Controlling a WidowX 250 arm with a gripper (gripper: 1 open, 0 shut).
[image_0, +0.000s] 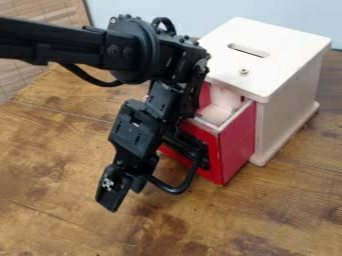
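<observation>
A pale wooden box (287, 95) with a slot on top and a small brass knob stands at the upper right. Its red-fronted drawer (230, 155) is pulled out, with a pale rounded wooden object (217, 112) inside. My black gripper (114, 185) hangs low in front and to the left of the drawer, pointing down toward the tabletop, apart from the pale object. The arm hides part of the drawer. Whether the fingers are open or shut cannot be made out.
The brown wooden table (254, 220) is bare across the front and left. A light wall runs behind the box, and woven matting shows at the far upper left.
</observation>
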